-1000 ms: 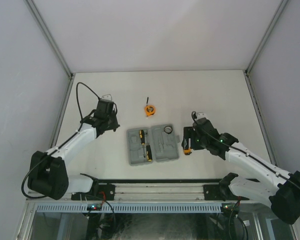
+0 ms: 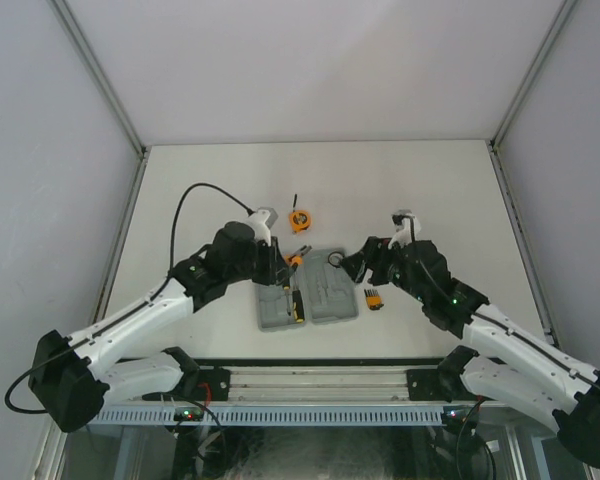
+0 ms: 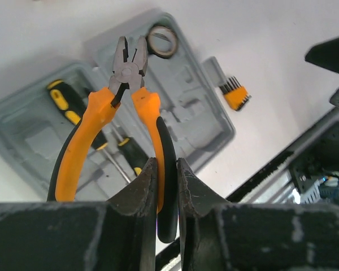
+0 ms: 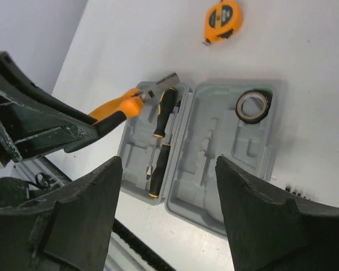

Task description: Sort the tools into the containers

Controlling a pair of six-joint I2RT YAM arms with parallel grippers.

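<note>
Orange-and-black pliers [image 3: 150,112] are held by one handle in my left gripper, above the grey tool case. Its left half [image 2: 267,315] holds two black-and-yellow screwdrivers, one [image 4: 166,107] farther back and one [image 4: 159,172] nearer the front. A black tape roll [image 4: 253,106] lies at the back of the right half [image 4: 183,204]. My right gripper hangs open above the right half's side, with nothing between its fingers. Outside the case, right of it, lies an orange bit set [image 2: 374,299] with dark prongs.
An orange tape measure [image 2: 299,220] lies behind the case, with a thin dark piece [image 2: 295,201] at its back. Both grippers are close together over the case. The table's left, right and back areas are bare.
My left gripper has come rightward from the left of the table to over the case, carrying the pliers. The right gripper has shifted back and slightly left, away from the bit set.
</note>
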